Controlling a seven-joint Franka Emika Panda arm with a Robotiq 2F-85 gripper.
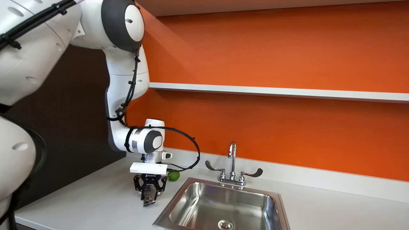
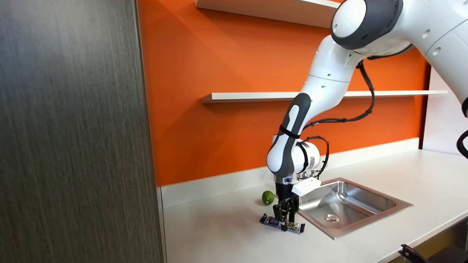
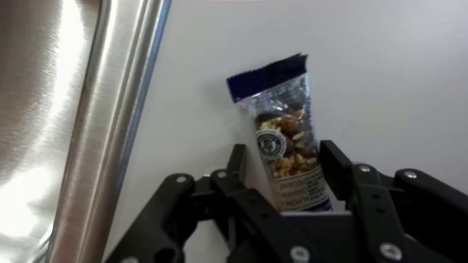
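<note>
A nut bar in a clear wrapper with dark blue ends lies on the pale counter. My gripper straddles it low over the counter, part open. In the wrist view its right finger is against or very near the bar's edge, while a gap shows between the bar and the left finger. The bar's near end is hidden behind the gripper's body. From exterior view 2, both ends of the bar stick out past the gripper.
The steel sink is close beside the gripper, with the faucet behind it. A green lime rests on the counter near the back. A white shelf crosses the orange wall. Counter left of the bar is clear.
</note>
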